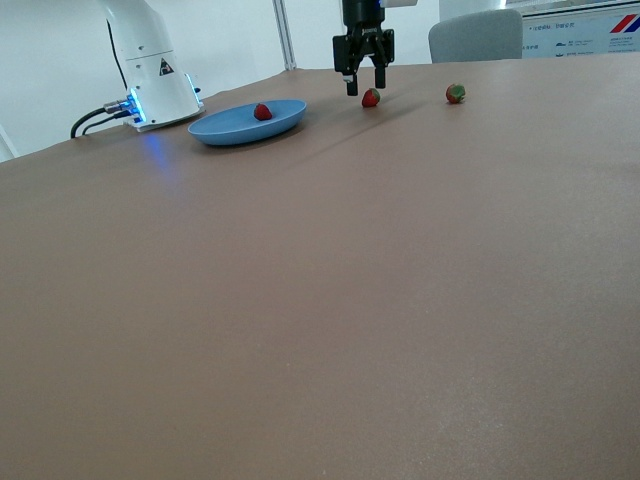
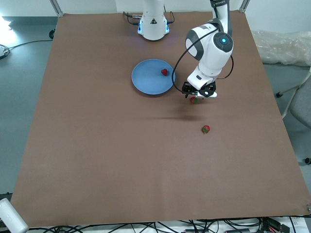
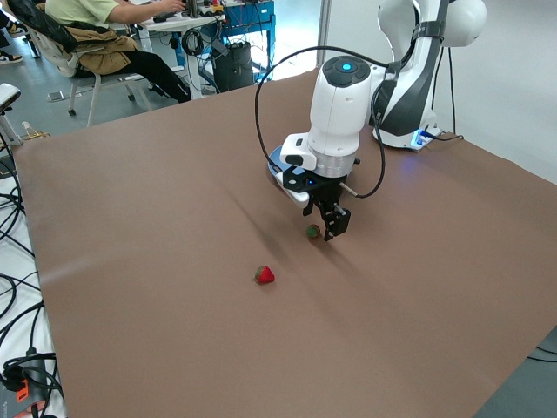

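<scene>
My gripper [image 1: 365, 80] hangs open, fingers pointing down, just above a strawberry [image 1: 370, 98] with nothing visible between its fingers; in the right view that strawberry [image 3: 313, 232] lies beside the fingertips. A second strawberry [image 2: 205, 129] lies apart on the brown table, nearer the left camera, and to the right in the top view [image 1: 455, 94]. A blue plate [image 2: 142, 77] holds one strawberry [image 2: 164, 72], also visible on the plate in the top view [image 1: 263, 111]. In the right view the plate is mostly hidden behind the arm.
The white arm base [image 2: 152, 26] with cables stands at the table's back. The brown table [image 2: 146, 160] is clear across the front and middle. A grey chair [image 2: 301, 102] stands beside it on the floor.
</scene>
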